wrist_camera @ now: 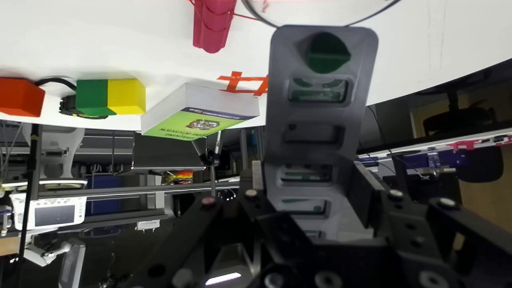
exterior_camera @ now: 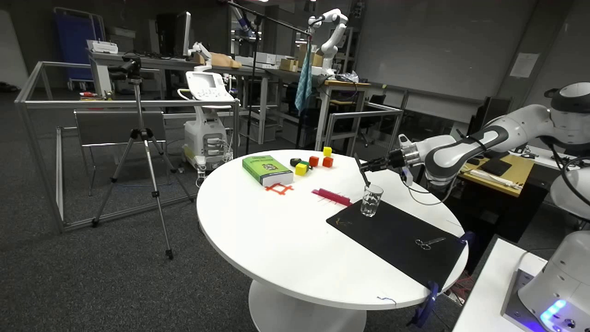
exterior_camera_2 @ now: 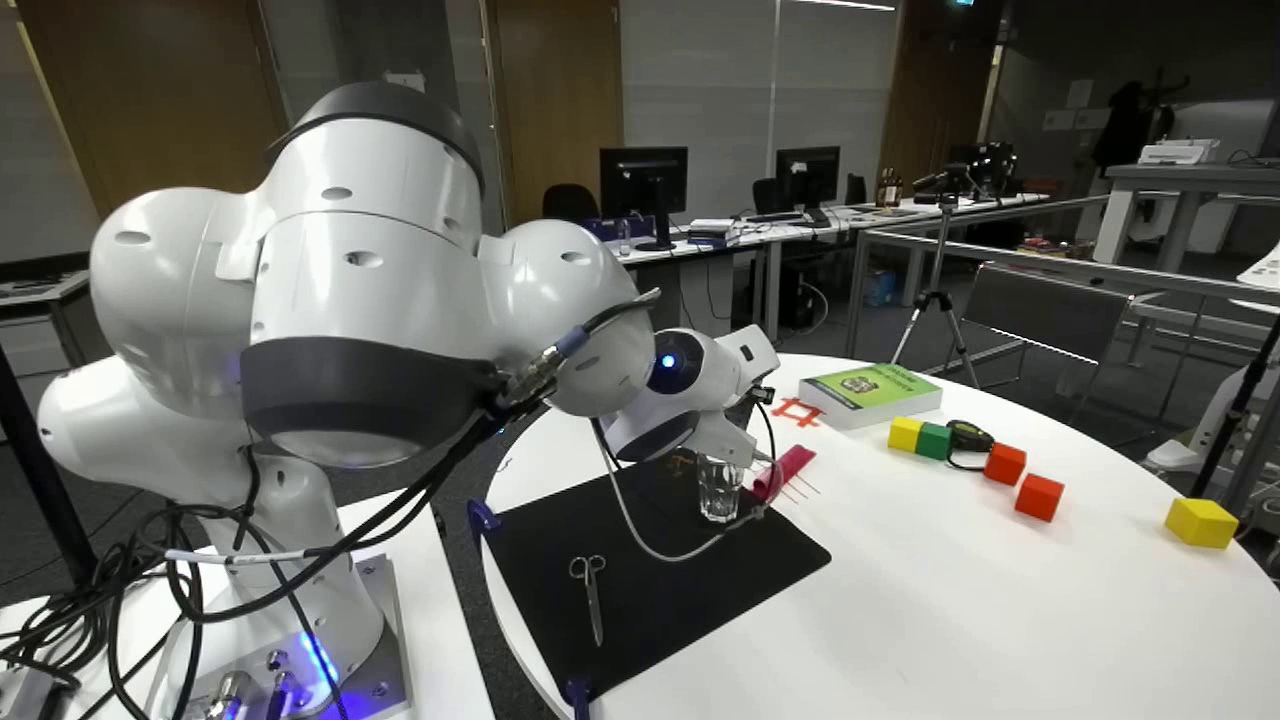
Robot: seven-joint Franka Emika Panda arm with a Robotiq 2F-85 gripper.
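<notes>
My gripper is shut on a dark grey slotted bar (wrist_camera: pixel 314 110), whose long flat body reaches up through the wrist view. In exterior view 1 this dark bar (exterior_camera: pixel 362 170) slants downward, its lower end near the rim of a clear drinking glass (exterior_camera: pixel 370 201). Whether that tip touches the rim I cannot tell. The glass stands upright on a black mat (exterior_camera: pixel 398 238); in exterior view 2 the glass (exterior_camera_2: pixel 720 490) shows below the wrist, which hides the fingers there. Only part of the glass's round rim (wrist_camera: pixel 261 18) shows at the top of the wrist view.
Scissors (exterior_camera: pixel 430 243) lie on the mat. Left of the glass is a magenta piece (exterior_camera: pixel 333 196) with thin prongs. Farther off are a green book (exterior_camera: pixel 268 169), a red tape frame (exterior_camera: pixel 279 188) and several coloured blocks (exterior_camera: pixel 313 161). The front left of the table is clear.
</notes>
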